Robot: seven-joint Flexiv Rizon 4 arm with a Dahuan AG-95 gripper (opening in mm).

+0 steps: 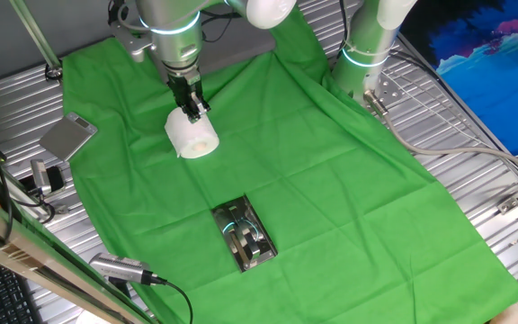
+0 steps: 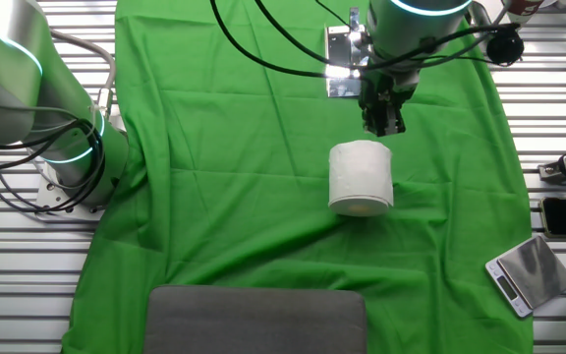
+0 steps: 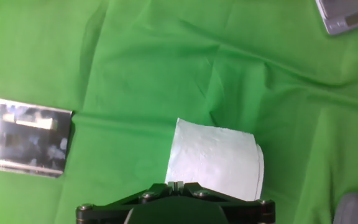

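A white paper roll (image 1: pixel 192 135) lies on its side on the green cloth, its end face showing in exterior view 1. Above the roll in that view my gripper (image 1: pixel 202 114) points downward, shut, with nothing visible between its fingertips. From exterior view 2 the gripper (image 2: pixel 385 130) appears just beyond the roll (image 2: pixel 361 175), with a small strip of cloth showing between them. At the bottom of the wrist view, the closed fingertips of the gripper overlap the roll's near part (image 3: pixel 213 158), hiding some of it.
A shiny, mirror-like rectangular piece (image 1: pixel 244 234) rests on the cloth, left in the wrist view (image 3: pixel 23 137). A small scale (image 1: pixel 68 137) sits at the cloth's edge. A dark grey pad (image 2: pixel 255 320) borders the work area. Much of the cloth is bare.
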